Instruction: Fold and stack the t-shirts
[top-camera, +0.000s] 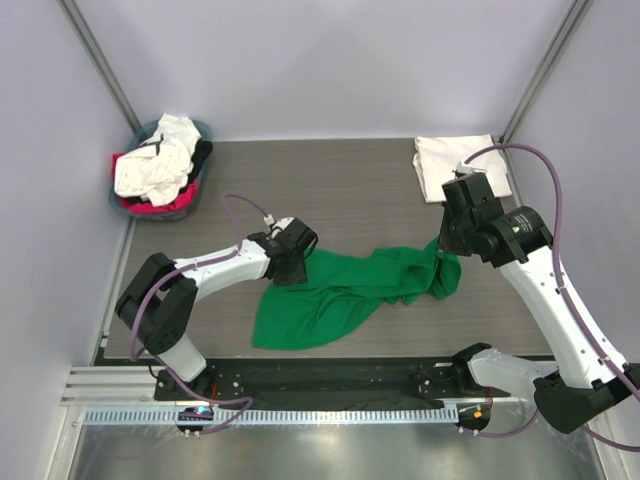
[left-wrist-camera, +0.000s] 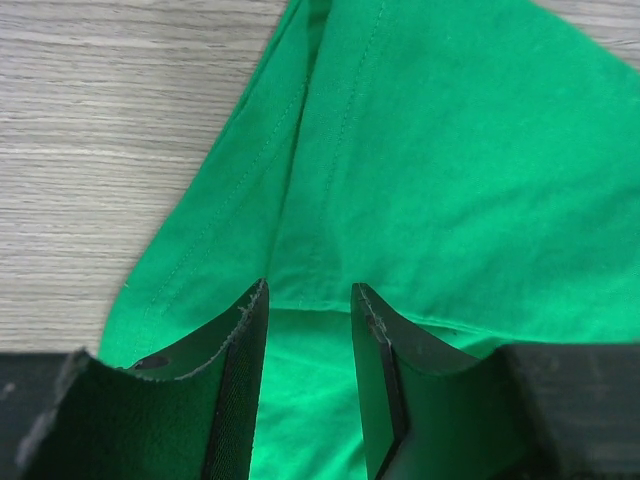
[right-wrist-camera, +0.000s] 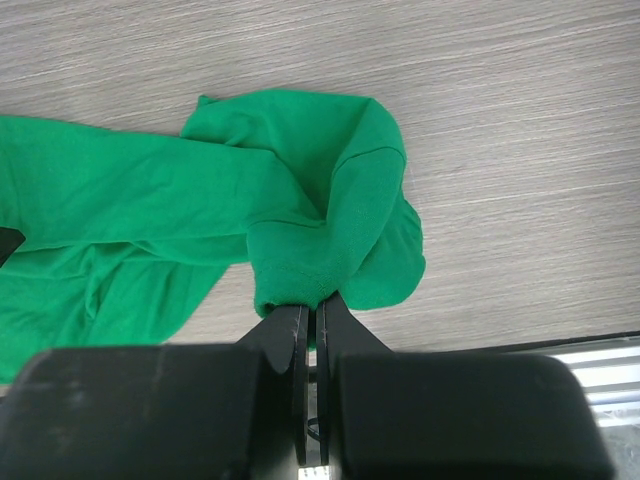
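A green T-shirt (top-camera: 320, 305) lies spread and rumpled across the near middle of the table. My left gripper hangs over its left part, fingers parted above a folded layer whose edge crosses between them. My right gripper is shut on a gathered, bunched bit of the shirt's right end (right-wrist-camera: 340, 220), which rises into folds there.
A folded white cloth (top-camera: 445, 160) lies at the back right. A blue basket (top-camera: 188, 205) piled with white, red and black garments stands at the back left. The back middle of the table is bare.
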